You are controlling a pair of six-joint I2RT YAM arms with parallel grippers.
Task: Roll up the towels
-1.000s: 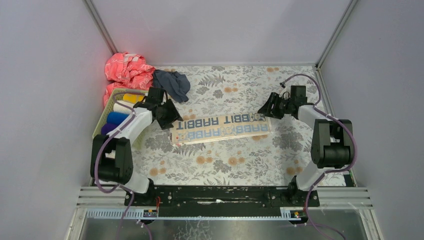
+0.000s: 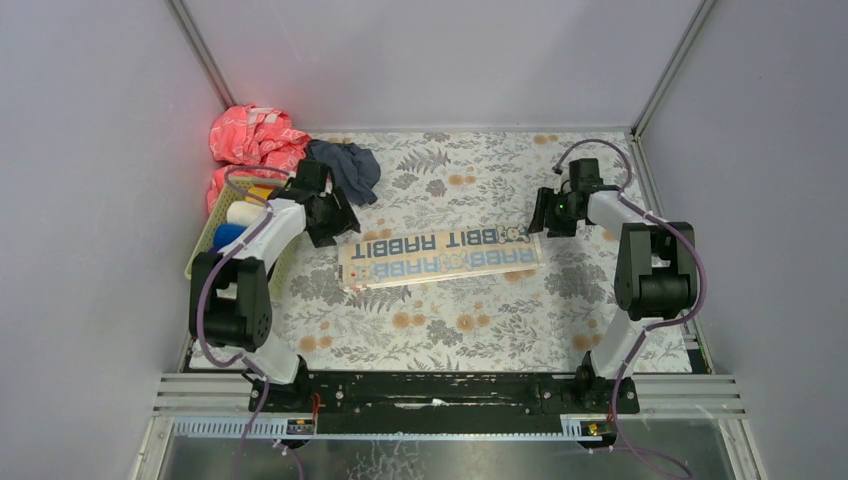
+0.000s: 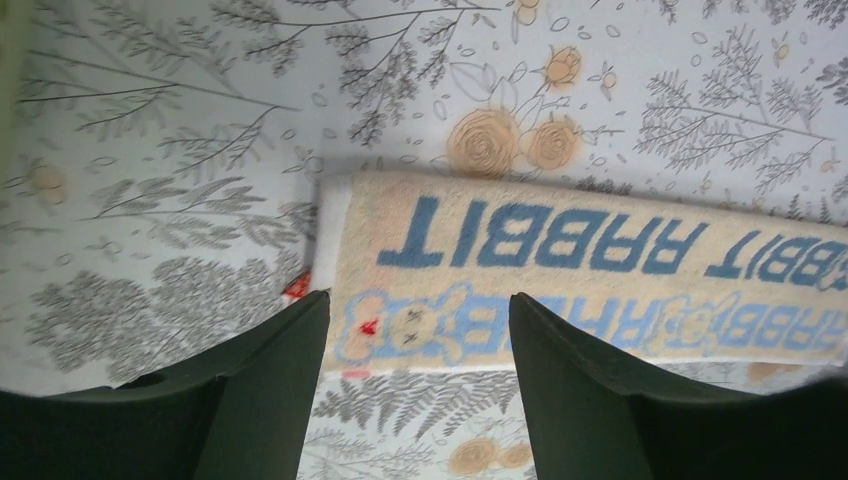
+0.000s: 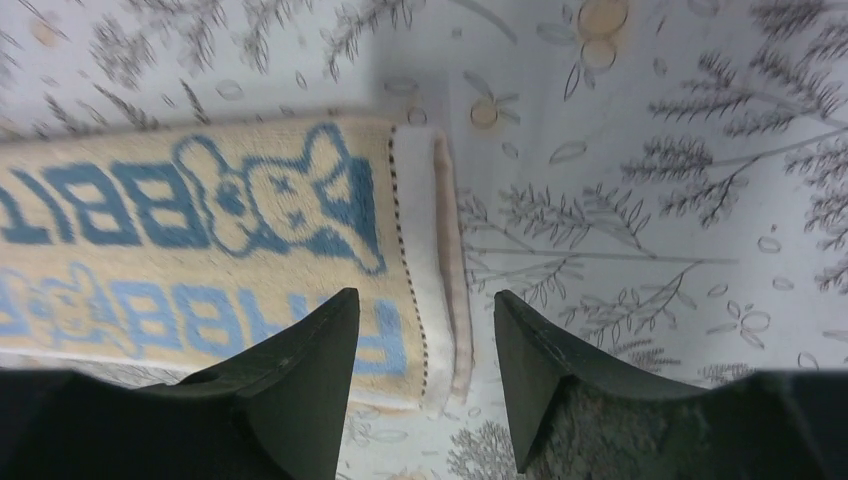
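A cream towel with blue RABBIT lettering (image 2: 440, 255) lies flat, folded into a long strip across the middle of the table. In the left wrist view the towel's left end (image 3: 345, 230) is beyond the fingers of my left gripper, which is open and empty. The right wrist view has the towel's layered right end (image 4: 425, 240) in front of my right gripper, also open with nothing held. From above, the left gripper (image 2: 340, 222) is off the strip's left end and the right gripper (image 2: 548, 213) off its right end.
At the left, partly behind the left arm, stands a yellow-green basket (image 2: 198, 245) with rolled towels. A heap of coral cloth (image 2: 258, 137) and a dark grey-blue cloth (image 2: 345, 168) lie at the back left. The flowered table is clear in front of the strip.
Both grippers have drawn back slightly outward from the strip's ends, after the arms shifted posture over the last second. The towel lies as before.
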